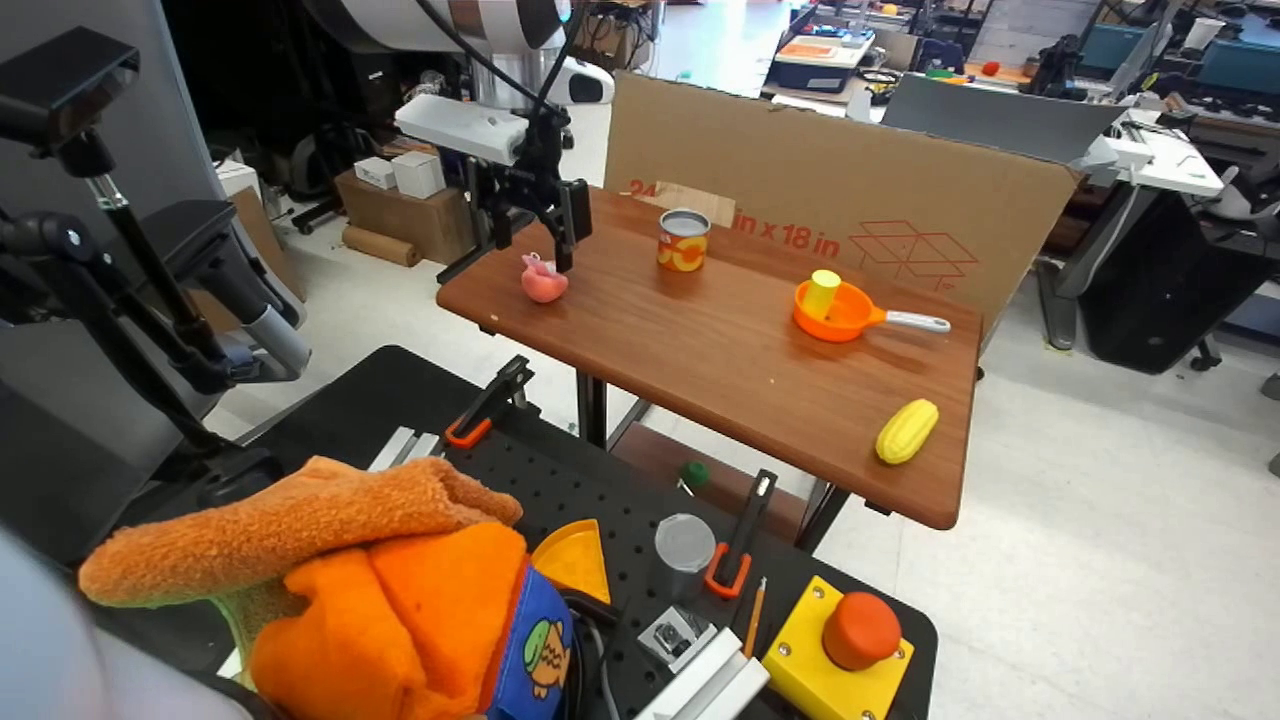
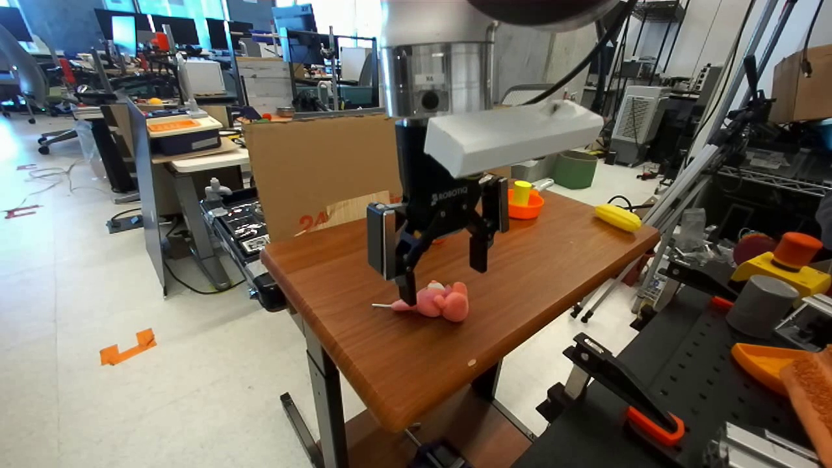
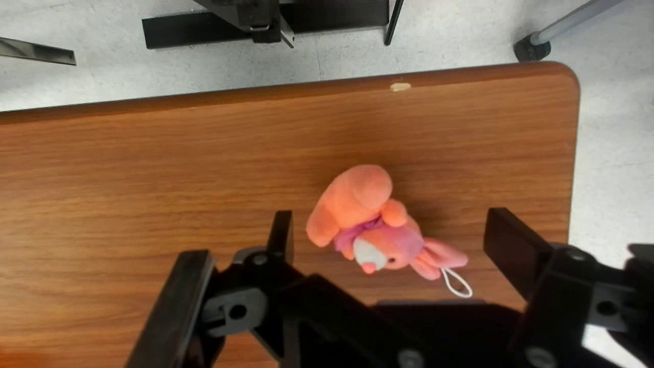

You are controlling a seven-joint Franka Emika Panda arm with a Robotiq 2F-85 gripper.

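A pink plush toy (image 3: 361, 208) with long ears and a white loop lies on its side on the wooden table (image 3: 122, 171), near a corner. My gripper is open over it; in the wrist view the toy shows between the two fingers, with clear space on either side. Seen from exterior view 2, the gripper (image 2: 444, 281) hangs just above the toy (image 2: 444, 301), its fingers pointing down. Exterior view 1 also has the gripper (image 1: 535, 250) close over the toy (image 1: 543, 281). No finger touches it.
A food can (image 1: 683, 240) stands farther along the table. Beyond are an orange pan (image 1: 854, 314) holding a yellow cup (image 1: 822, 293), and a yellow corn-like object (image 1: 907, 432) near the far end. A cardboard sheet (image 1: 768, 156) borders the back edge. The table's middle is free.
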